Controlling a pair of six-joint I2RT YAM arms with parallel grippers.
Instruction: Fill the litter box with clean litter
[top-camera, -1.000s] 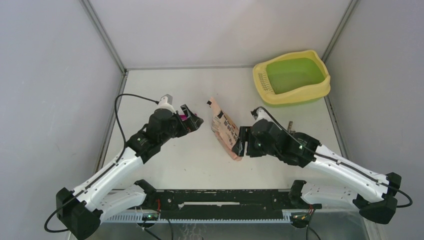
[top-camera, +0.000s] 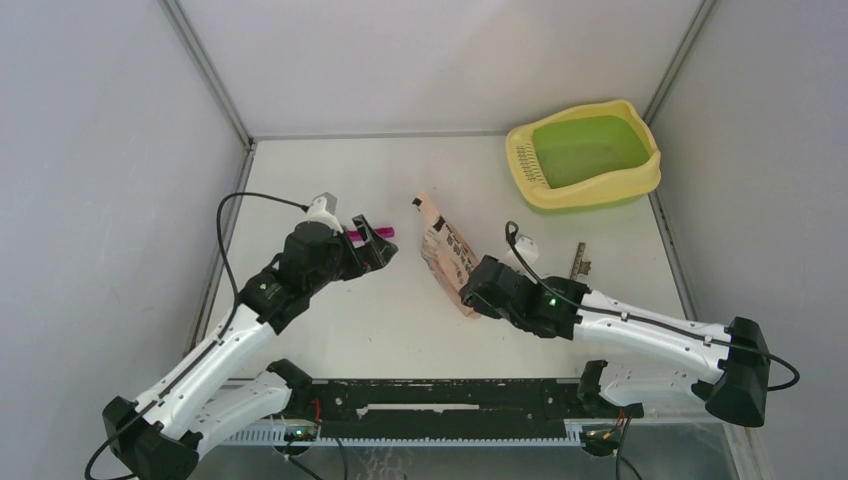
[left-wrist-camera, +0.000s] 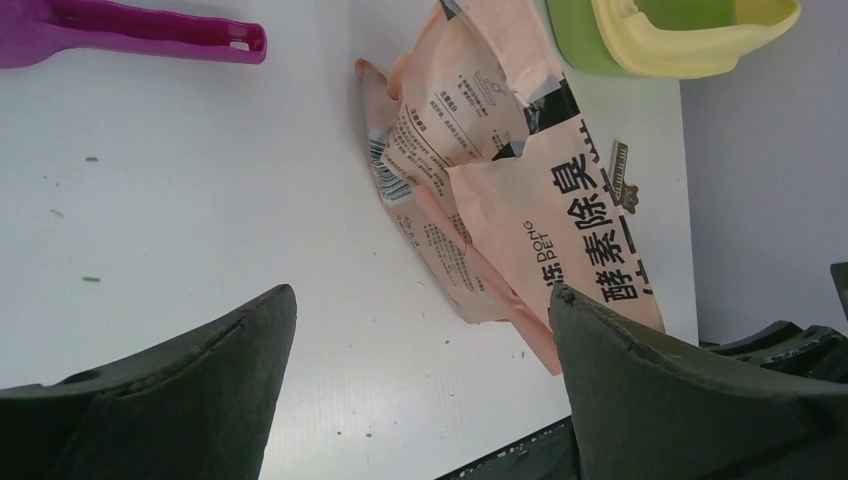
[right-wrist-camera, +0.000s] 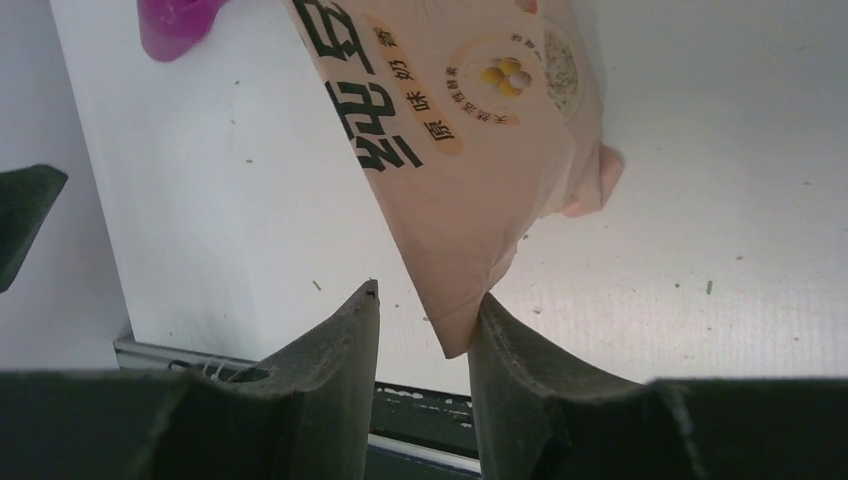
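Observation:
The pink litter bag stands creased near the middle of the table, black print on its side. In the right wrist view, a lower corner of the bag reaches between the fingertips of my right gripper. These are part open, with a gap on the left and the corner up against the right-hand finger. My left gripper is open and empty, left of the bag. The yellow-rimmed green litter box sits at the back right; its visible floor looks bare.
A purple scoop lies behind my left gripper. A small brown comb-like piece lies in front of the litter box. Small crumbs dot the white table. Walls enclose the back and sides.
My right gripper has turned and shifted left against the bag's lower end, its fingers closer together. My left arm has drifted slightly left. Bag and litter box stay nearly where they were.

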